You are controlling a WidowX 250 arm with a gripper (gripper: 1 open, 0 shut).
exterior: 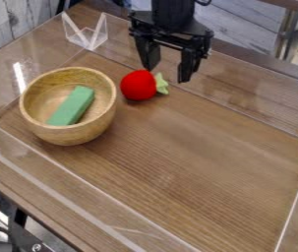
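My black gripper [166, 64] hangs over the upper middle of the table, its two fingers pointing down and spread apart, with nothing visible between them. Just below and left of it lies a red round object with a green top [140, 86]. To the lower left, a wooden bowl [101, 126] holds a green elongated block [70, 106].
A clear plastic item [89, 30] stands at the upper left. The wooden table [204, 177] is bare across its right and front. A black cable or arm part lies at the bottom left edge.
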